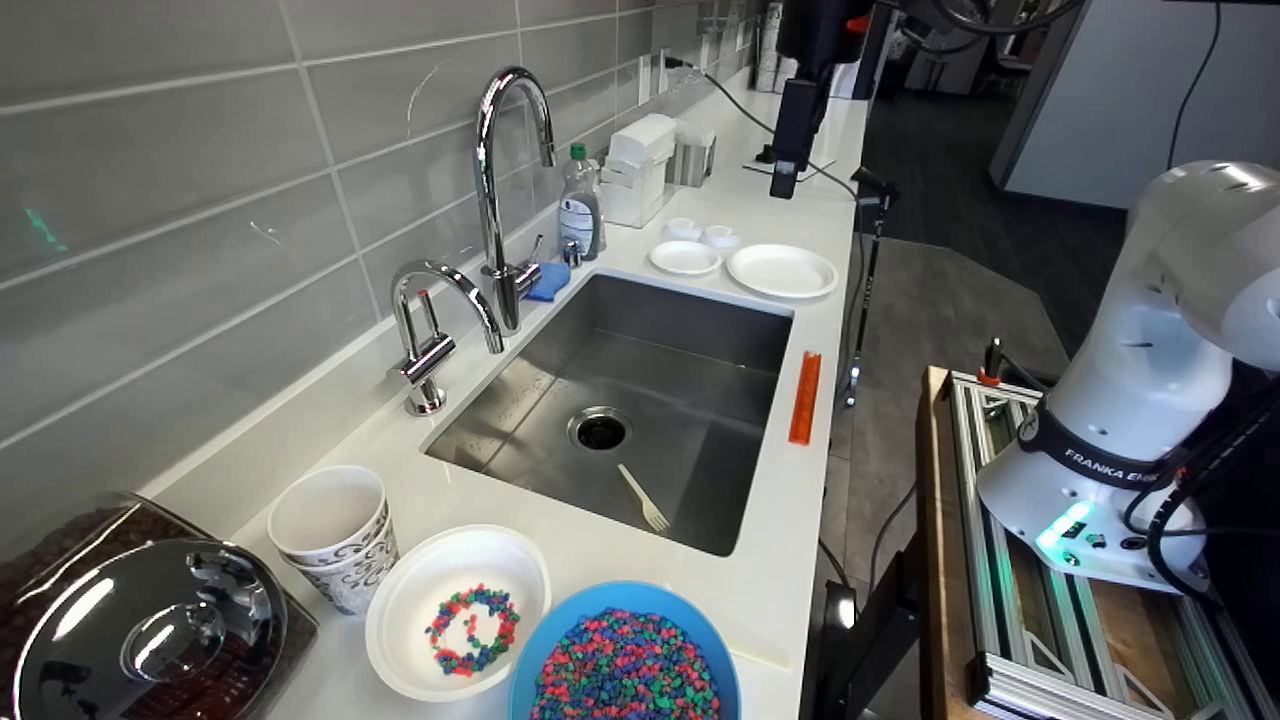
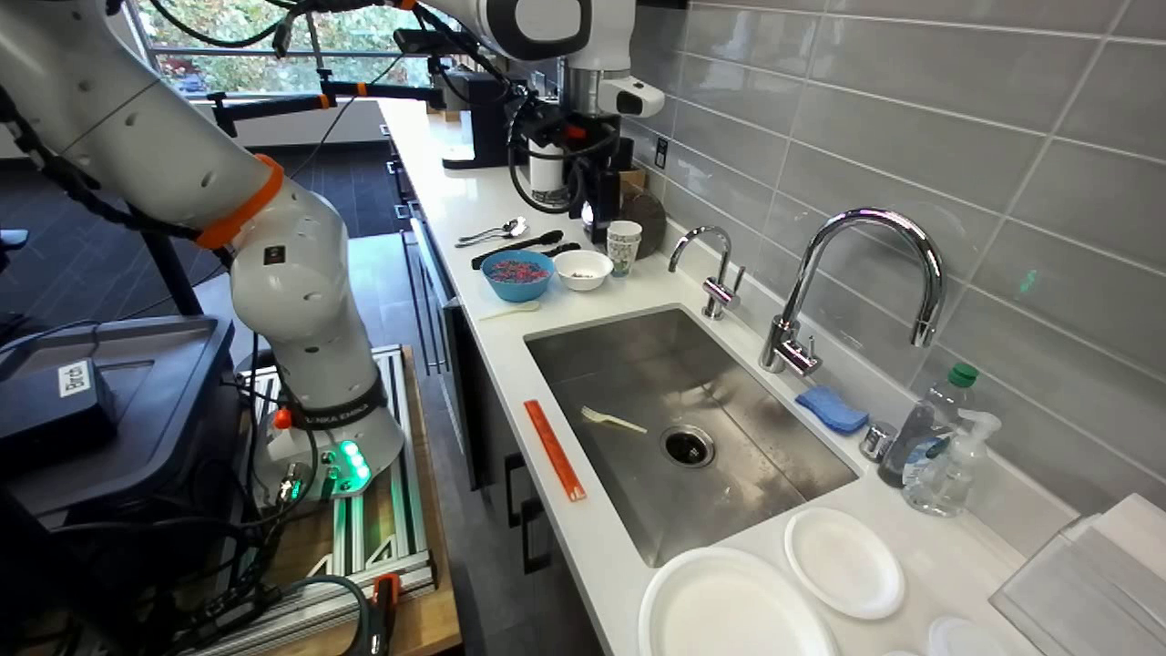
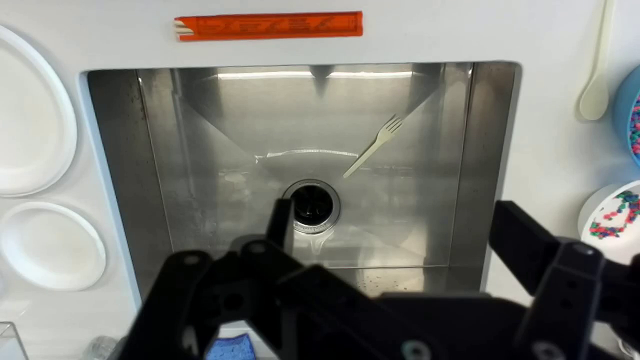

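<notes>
High above the counter, my gripper stands open in the wrist view, its two dark fingers wide apart with nothing between them. Below lies the steel sink [image 3: 414,210], with a pale fork [image 3: 376,147] on its floor near the drain [image 3: 312,206]. An orange chopstick packet [image 3: 270,26] rests on the counter along the sink's edge. Beyond one end of the sink sit a blue bowl [image 1: 716,636] full of coloured pieces and a white bowl [image 1: 402,612] with a few of them. A pale spoon [image 3: 595,99] lies beside the blue bowl.
Two chrome faucets [image 1: 486,180] rise behind the sink, with a blue sponge [image 2: 833,410] and a soap bottle [image 2: 929,426] nearby. White plates [image 1: 782,271] occupy the other end. Stacked paper cups [image 1: 348,558] stand by the wall. The counter with things lying on it borders the sink.
</notes>
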